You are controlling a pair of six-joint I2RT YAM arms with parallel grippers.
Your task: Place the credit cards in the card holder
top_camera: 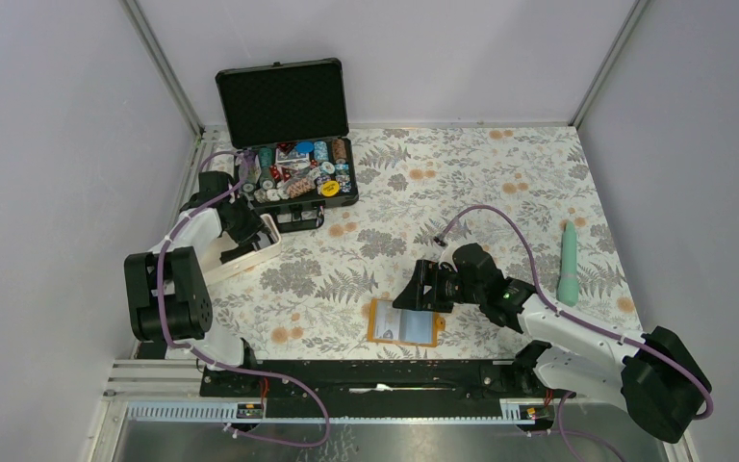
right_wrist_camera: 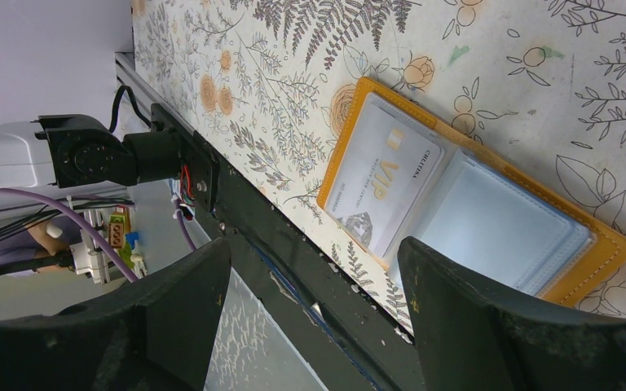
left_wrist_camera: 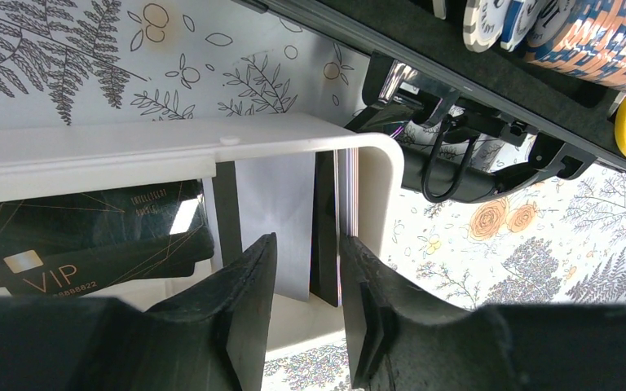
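Observation:
In the left wrist view a black VIP card lies flat in a white tray. At the tray's right end are a grey card, a dark card and several thin cards seen edge-on. My left gripper is part open over this end, one finger close against the edge-on cards; whether it touches them is unclear. The tan card holder lies open in the right wrist view, a silver VIP card in one side and a pale blue pocket on the other. Above it, my right gripper stands open and empty.
Behind the tray, an open black case full of poker chips stands close to my left arm, its handle beside the tray. A green cylindrical object lies at the far right. The middle of the table is clear.

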